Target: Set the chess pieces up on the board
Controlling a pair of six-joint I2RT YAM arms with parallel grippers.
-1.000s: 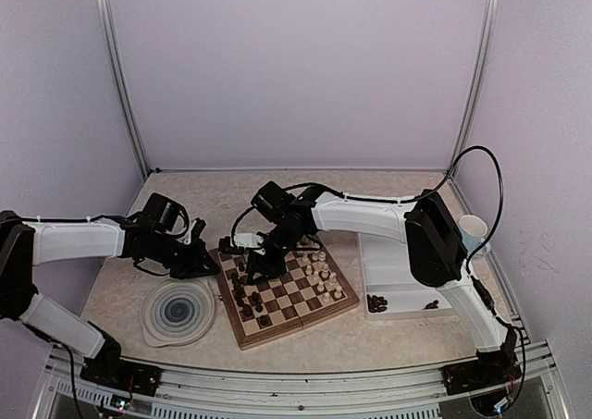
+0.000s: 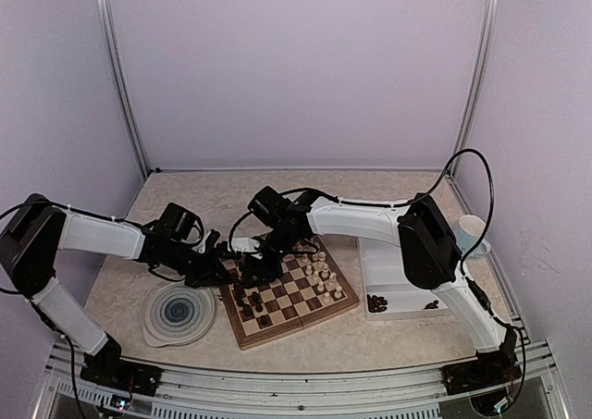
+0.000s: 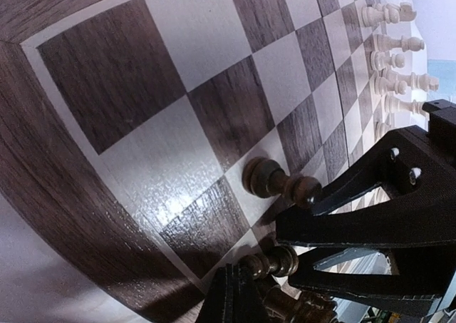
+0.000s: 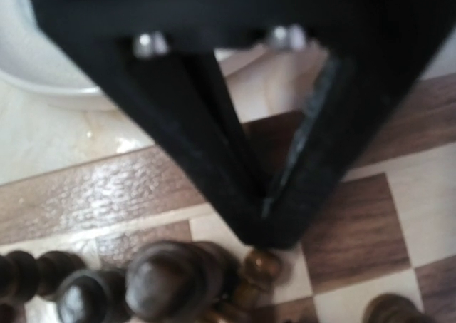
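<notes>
The wooden chess board has dark pieces along its left side and white pieces along its right. At the left edge my left gripper is shut low over the board, nothing showing between its fingers. Opposite it, the right gripper is part open, its fingertips apart beside a small dark pawn; whether they touch it I cannot tell. Another dark pawn stands on a light square nearby. Several dark pieces crowd below the left gripper's tip in the right wrist view.
Left of the board lies a round grey lid or dish. The white tray on the right holds a few dark pieces. A cup stands at the far right. Both grippers are close together.
My left arm has moved right and slightly down, bringing its gripper onto the board's left edge near the right one. The right gripper has shifted slightly left.
</notes>
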